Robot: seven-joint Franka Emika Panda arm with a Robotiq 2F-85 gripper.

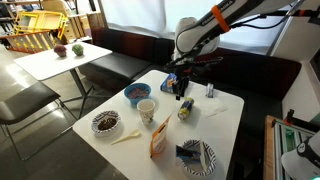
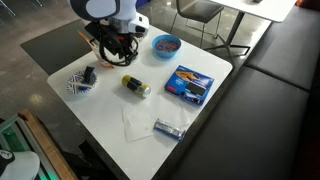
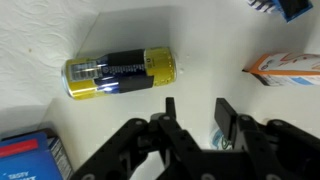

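A yellow and black can (image 3: 118,72) lies on its side on the white table, left of and ahead of my fingers in the wrist view. The same can (image 2: 135,86) rests near the table's middle in exterior view 2. My gripper is partly open, with a gap, the table and the edge of a blue and white item showing between its fingertips. It hangs above the table close to the can (image 1: 180,110), apart from it as far as the wrist view shows.
Around the can stand a blue box (image 2: 188,84), an orange and white carton (image 1: 158,138), a white cup (image 1: 146,110) and a blue bowl (image 1: 137,92). A patterned plate (image 1: 207,167) holds dark items. A silver cylinder (image 2: 170,130) lies near pale napkins (image 2: 140,122).
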